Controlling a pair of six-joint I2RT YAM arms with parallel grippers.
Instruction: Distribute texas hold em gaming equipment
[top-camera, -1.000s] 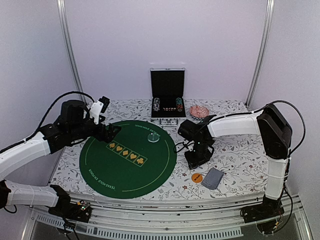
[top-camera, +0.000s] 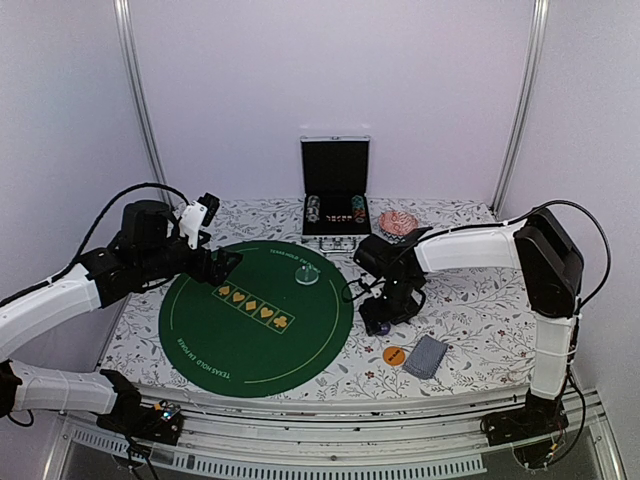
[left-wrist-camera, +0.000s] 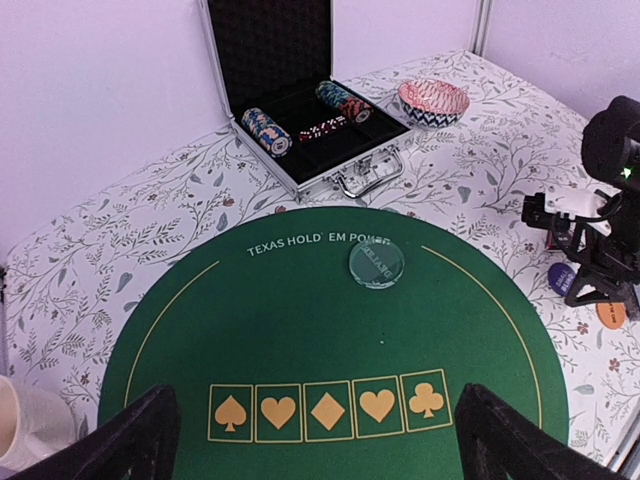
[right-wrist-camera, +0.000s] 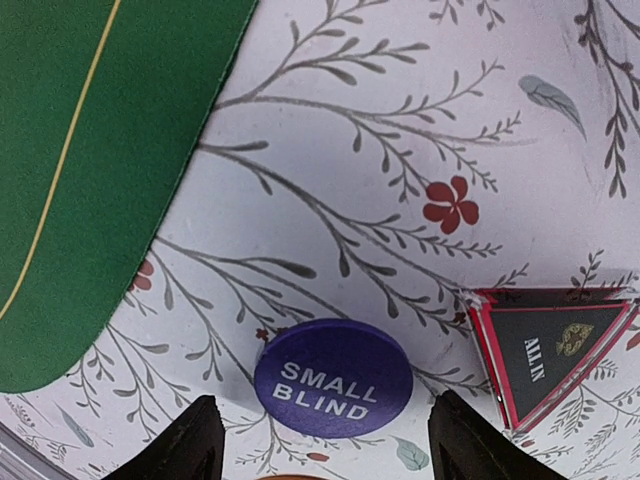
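Observation:
Just right of the green Texas Hold 'Em mat (top-camera: 200, 345) lies the purple SMALL BLIND button (right-wrist-camera: 333, 378), flat on the floral cloth. My right gripper is open over it, fingertips either side of the button's near part, nothing held. A clear disc (left-wrist-camera: 376, 263) rests on the mat near its printed title. My left gripper stands open and empty above the mat's left part. The orange button (top-camera: 394, 355) and the blue-backed card deck (top-camera: 426, 357) lie near the front, right of the mat.
At the back stands an open black case (left-wrist-camera: 320, 135) with chip stacks and dice. A red-patterned bowl (left-wrist-camera: 433, 102) sits right of it. Beside the purple button is a black triangular ALL IN marker with red edges (right-wrist-camera: 548, 350). Cloth on the far right is clear.
My right gripper has shifted slightly left, and the purple button now shows beneath it in the top view. The left arm and the other objects look unmoved.

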